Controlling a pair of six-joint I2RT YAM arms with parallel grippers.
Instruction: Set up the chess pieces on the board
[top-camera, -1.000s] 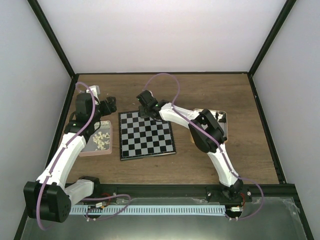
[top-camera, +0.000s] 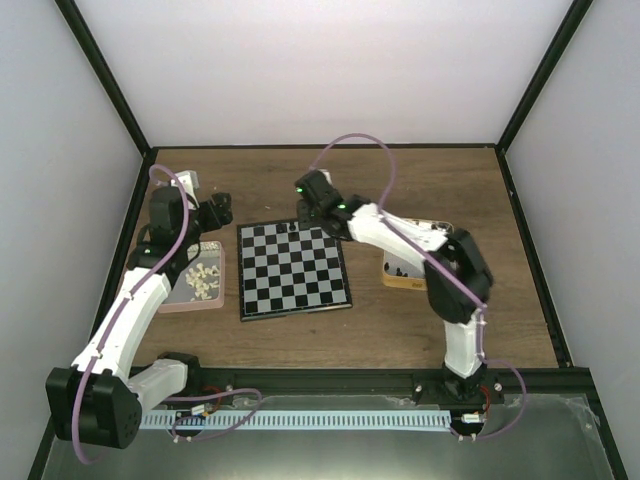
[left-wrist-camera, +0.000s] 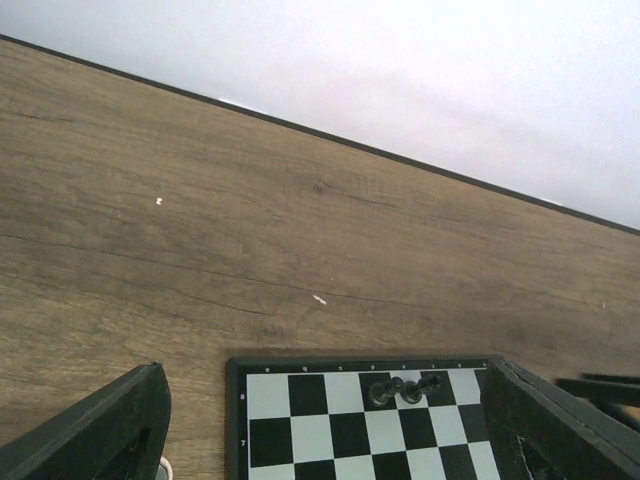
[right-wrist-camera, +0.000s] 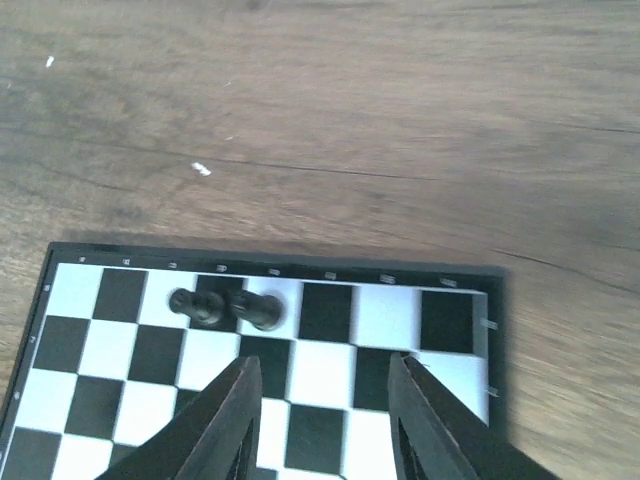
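Observation:
The chessboard (top-camera: 295, 275) lies mid-table; two dark pieces (left-wrist-camera: 410, 391) (right-wrist-camera: 258, 309) stand side by side on its back row. My right gripper (top-camera: 313, 215) hangs over the board's back right; in its wrist view the fingertips (right-wrist-camera: 240, 375) are apart with nothing between. My left gripper (top-camera: 218, 208) is raised over the back left, left of the board, its fingers (left-wrist-camera: 110, 430) wide apart and empty.
A pink bin (top-camera: 221, 295) of white pieces sits left of the board, under my left arm. A yellow bin (top-camera: 400, 282) of dark pieces lies to the right, partly under the right arm. Bare wood lies behind the board.
My right gripper and arm have moved to the right, away from the back middle of the board, uncovering a dark piece there. The left arm has stayed still.

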